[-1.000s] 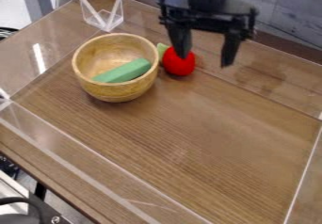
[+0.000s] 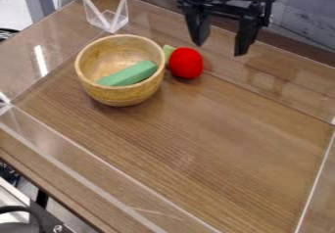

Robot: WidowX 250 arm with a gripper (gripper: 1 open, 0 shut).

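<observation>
My gripper (image 2: 220, 39) hangs at the top centre of the view, its two black fingers spread open with nothing between them, above and behind a red round object (image 2: 186, 65). A small pale green item (image 2: 169, 52) lies just behind the red object, partly hidden by it. To their left a wooden bowl (image 2: 118, 93) holds a green oblong piece (image 2: 128, 74).
A clear wire-like holder (image 2: 108, 15) stands at the back left. The wooden table (image 2: 197, 168) is clear at the front and right. A wall edge runs along the back right, and dark cables show at the lower left corner.
My gripper has moved up and back, away from the viewer, over the last second. The bowl and the objects on the table have not visibly moved.
</observation>
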